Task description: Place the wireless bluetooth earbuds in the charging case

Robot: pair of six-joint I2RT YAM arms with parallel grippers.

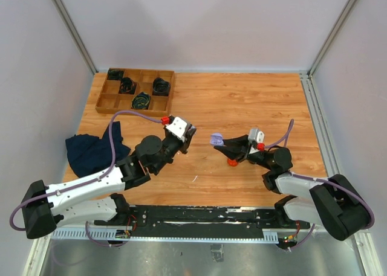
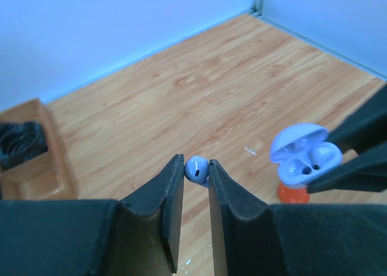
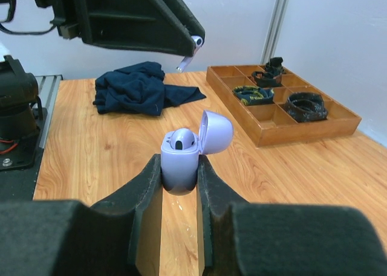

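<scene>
A small lavender earbud (image 2: 196,169) is pinched in my left gripper, its round head uppermost between the fingertips. In the right wrist view the earbud's stem (image 3: 189,57) pokes out beneath the left fingers (image 3: 151,22). My right gripper is shut on the lavender charging case (image 3: 179,167), whose lid (image 3: 216,133) stands open. A dark oval shows in the case's upper face; I cannot tell whether it belongs to a seated earbud or an empty slot. The two grippers face each other across a gap, with the case (image 1: 216,139) right of the left gripper.
On the table, a red round object (image 1: 232,162) lies below the right gripper. A wooden compartment box (image 1: 136,110) with dark rolled items is at the back left, and dark cloth (image 1: 94,155) lies left. The back and right of the table (image 1: 260,98) are otherwise bare.
</scene>
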